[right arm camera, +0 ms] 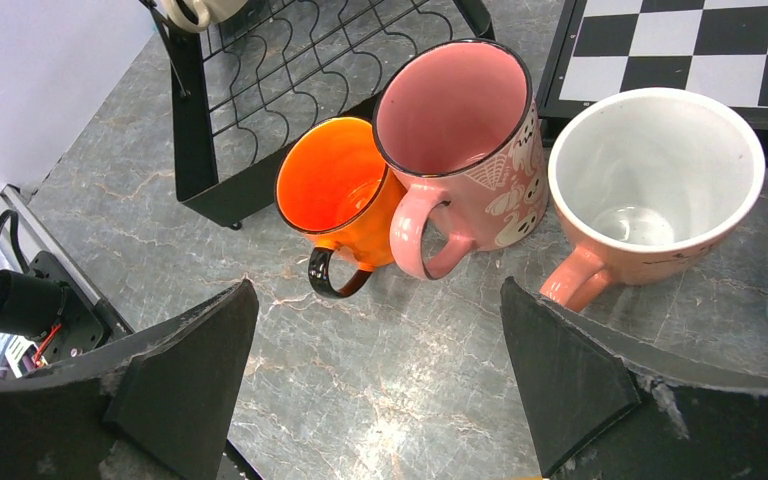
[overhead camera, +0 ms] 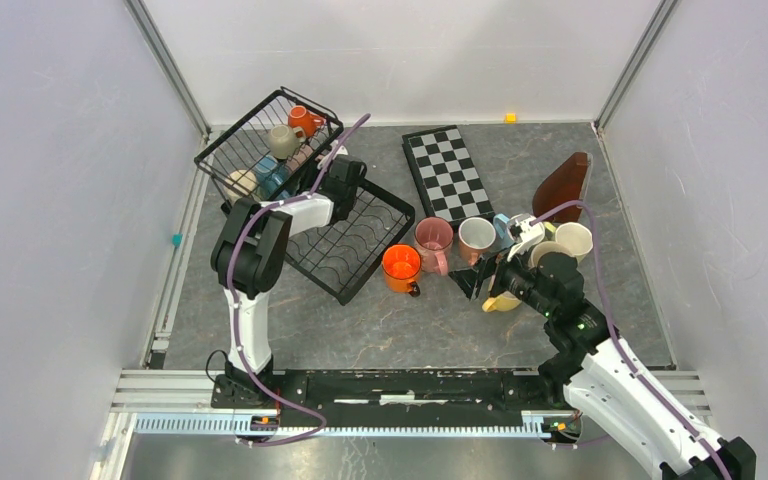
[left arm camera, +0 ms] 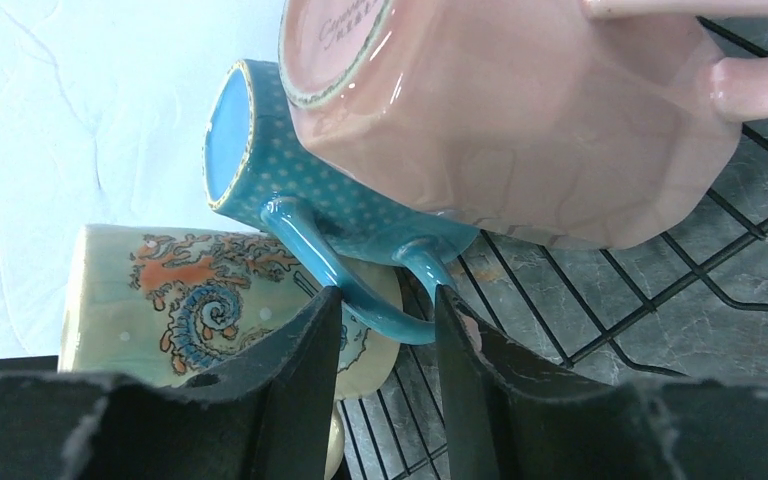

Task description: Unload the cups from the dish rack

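Observation:
Dark and open, my left gripper has the looped handle of the blue dotted cup (left arm camera: 312, 190) between its fingertips. That cup lies on its side in the black wire rack, between a pale pink cup (left arm camera: 520, 125) and a cream patterned cup (left arm camera: 190, 300). In the top view the rack's upper tier also carries a red cup (overhead camera: 301, 119) and a beige cup (overhead camera: 284, 141). On the table, my right gripper stands open and empty before an orange cup (right arm camera: 330, 178), a pink cup (right arm camera: 455, 115) and a white-and-pink cup (right arm camera: 650, 170).
The visible part of the rack's lower tier (overhead camera: 345, 245) is bare. A checkered board (overhead camera: 450, 172) lies behind the table cups. Several more cups, one a white cup (overhead camera: 574, 240), crowd around the right arm. A brown object (overhead camera: 562, 187) stands at the back right. The table's front middle is clear.

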